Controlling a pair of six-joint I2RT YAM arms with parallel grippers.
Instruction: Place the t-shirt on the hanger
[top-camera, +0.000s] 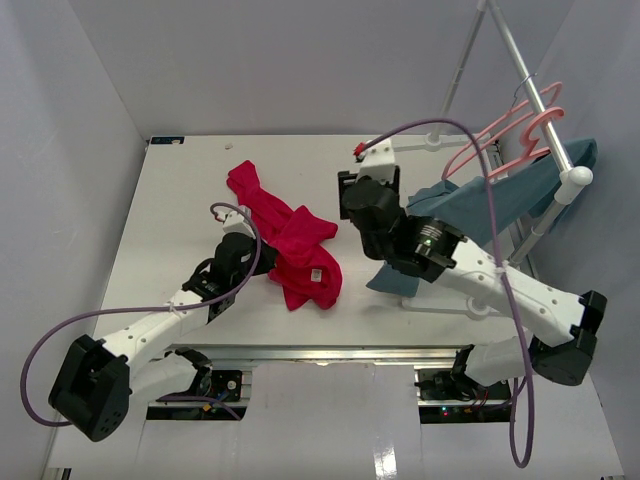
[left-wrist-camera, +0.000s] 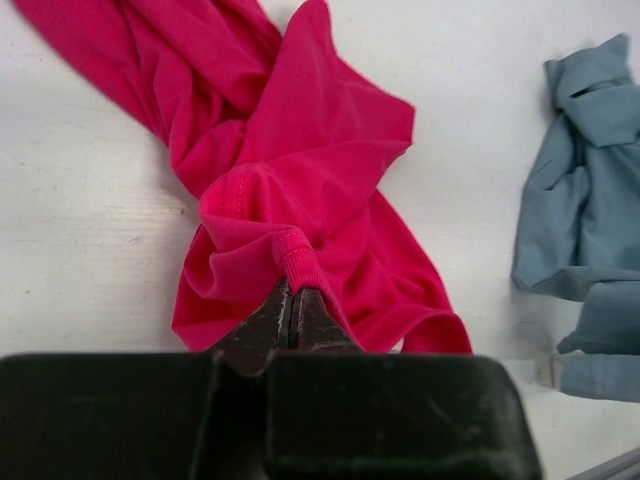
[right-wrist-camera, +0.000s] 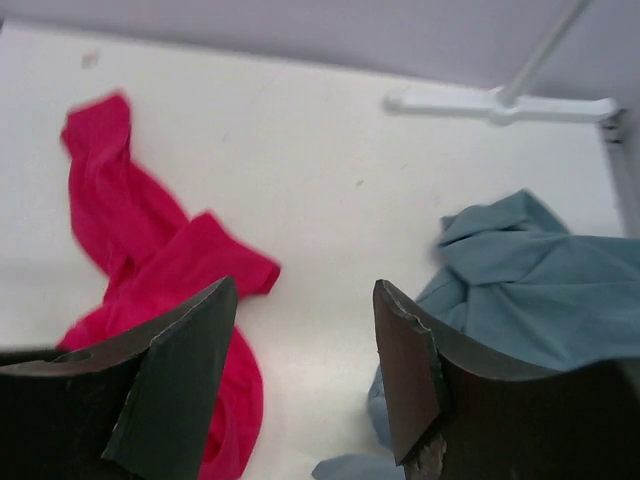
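A crumpled red t-shirt (top-camera: 300, 250) lies on the white table. My left gripper is down on it, fingers closed on a fold of red cloth in the left wrist view. My right gripper is raised above the table between the red shirt and the blue cloth, open with nothing visible between its fingers. Pink hangers (top-camera: 520, 135) hang on the white rack (top-camera: 510, 40) at the right.
A blue-grey cloth (top-camera: 475, 205) drapes from a pink hanger under the rack's bar and onto the table. The rack's foot (right-wrist-camera: 450, 104) stands at the back right. The table's left part (top-camera: 160, 220) is bare.
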